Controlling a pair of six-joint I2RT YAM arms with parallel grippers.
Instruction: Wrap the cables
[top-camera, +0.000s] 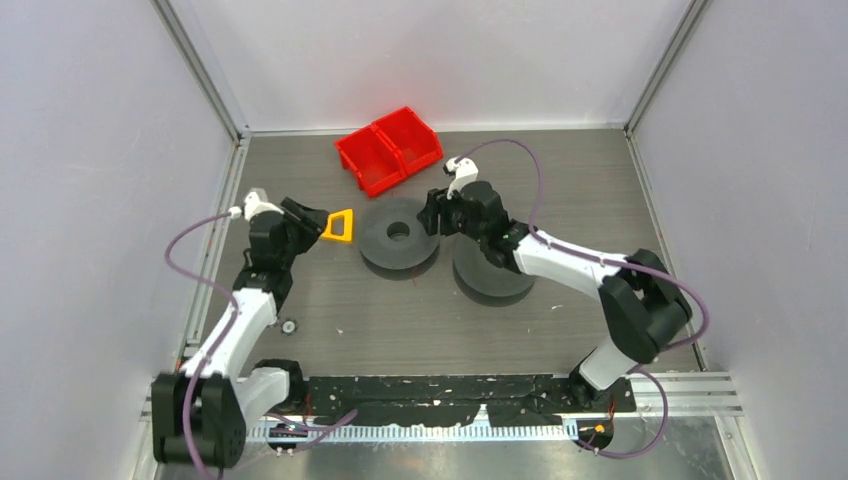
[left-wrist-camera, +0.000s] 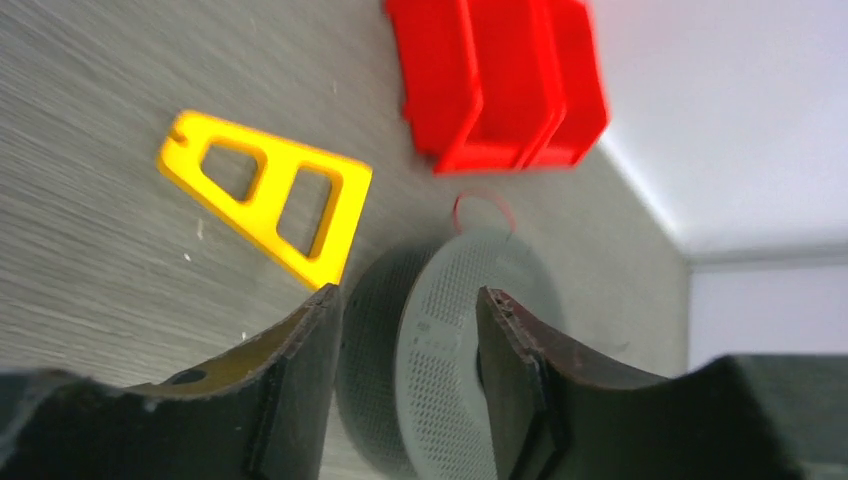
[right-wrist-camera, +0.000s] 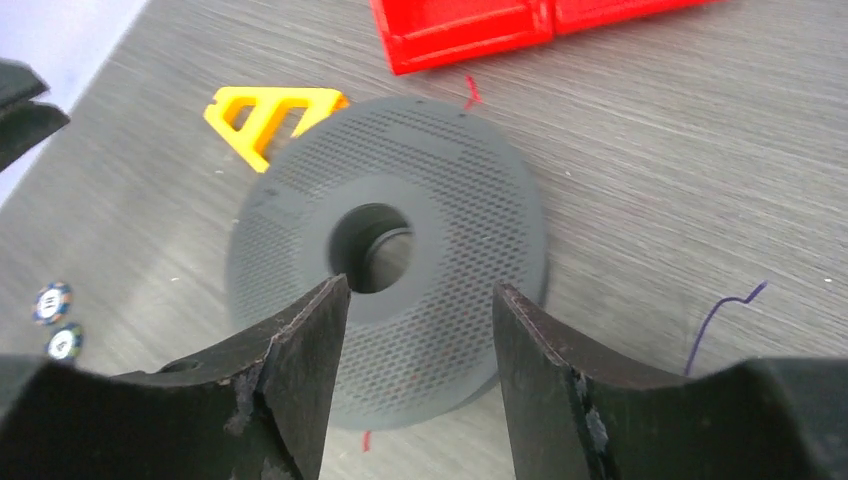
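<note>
A grey spool (top-camera: 380, 225) lies flat in the centre beside a yellow triangular piece (top-camera: 340, 213); a second grey disc (top-camera: 500, 285) sits to its lower right. A short red cable (right-wrist-camera: 470, 90) shows at the spool's edge, a thin purple one (right-wrist-camera: 710, 320) to its right in the right wrist view. My left gripper hangs raised left of the spool by the yellow piece, part open, nothing visible between its fingers. My right gripper is above the spool's right side, fingers apart and empty.
A red two-compartment bin (top-camera: 405, 140) stands at the back. Small round pieces (right-wrist-camera: 63, 342) lie on the left of the floor. Walls enclose the left, right and back; the front centre floor is clear.
</note>
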